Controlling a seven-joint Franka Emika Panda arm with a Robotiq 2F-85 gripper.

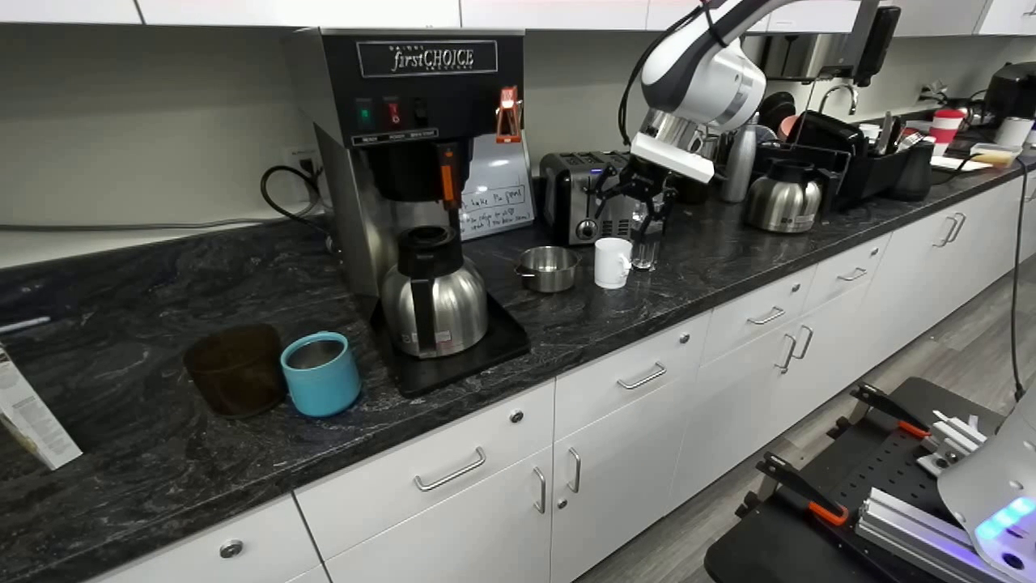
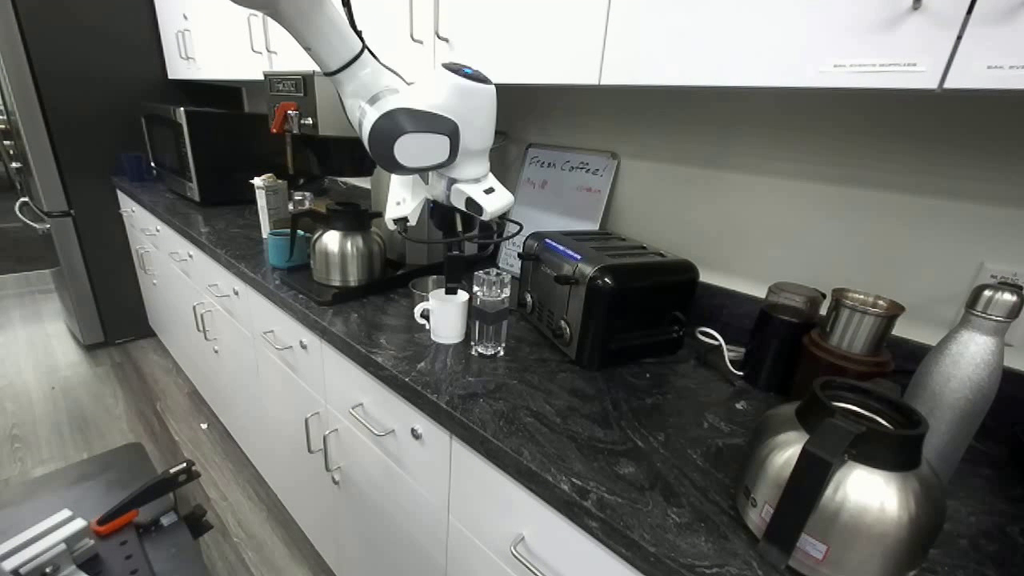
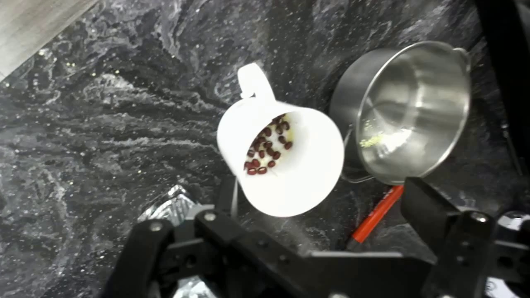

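A white mug [image 3: 290, 149] holding several dark red beans stands upright on the counter. Left of the mug in exterior view 1 is a small steel pot [image 1: 549, 269], with some yellowish bits inside it in the wrist view. Close beside the mug is a clear glass container [image 2: 490, 312] with a dark band. My gripper is open above this group, its dark fingers [image 3: 427, 216] spread with nothing gripped between them. A red-orange pen-like stick [image 3: 378, 213] lies beside the pot, partly hidden behind a finger.
A toaster [image 2: 610, 293] stands behind the glass container. The coffee maker [image 1: 437, 97] with a steel carafe [image 1: 452, 311] is further left, and a teal mug [image 1: 320, 374] beyond it. Another carafe [image 2: 845, 480] stands at the other side. Clear counter lies between this carafe and the glass container.
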